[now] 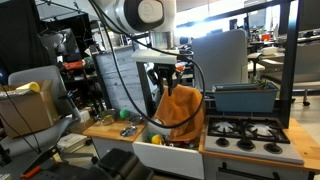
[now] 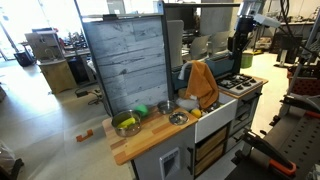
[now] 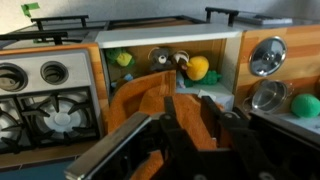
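Note:
An orange cloth [image 1: 184, 112] is draped upright at the open white drawer of the counter, its lower part over the drawer. In the second exterior view the cloth [image 2: 202, 82] stands as a tall peak, and my gripper [image 2: 239, 44] appears apart from it, up and to the right. My gripper [image 1: 166, 88] overlaps the cloth's upper left in the first exterior view. In the wrist view the dark fingers [image 3: 170, 107] stand a little apart, with the cloth [image 3: 158, 92] showing between and beyond them. Whether they grip any of it is unclear.
A gas stove [image 1: 252, 137] lies to the right, with a blue-grey bin [image 1: 245, 98] behind it. The drawer [image 1: 168, 158] holds several small items, including a yellow ball [image 3: 198, 67]. Metal bowls [image 2: 126, 123] stand on the wooden counter [image 2: 140, 144].

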